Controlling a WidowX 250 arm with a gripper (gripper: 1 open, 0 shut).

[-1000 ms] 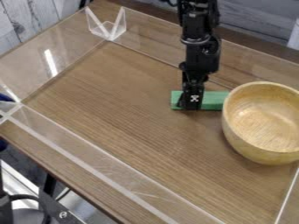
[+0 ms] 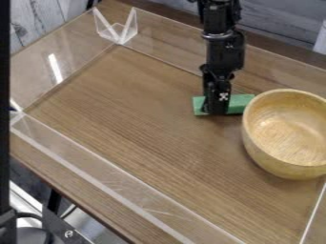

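The black gripper (image 2: 218,93) reaches down from the top centre onto a green block (image 2: 234,102), shut on it. The block lies on the wooden surface just left of a large wooden bowl (image 2: 283,143) at the right, which sits very close to it. The fingertips are dark and partly hard to make out against the block.
Clear plastic walls (image 2: 76,157) edge the work surface, with a small clear bracket (image 2: 114,30) at the upper left. The left and lower middle of the wooden surface are free. Dark cables or hardware lie at the bottom-left corner.
The gripper and green block have shifted slightly to the right over the last second, with the gripper's angle changing a little. The bowl looks unmoved.
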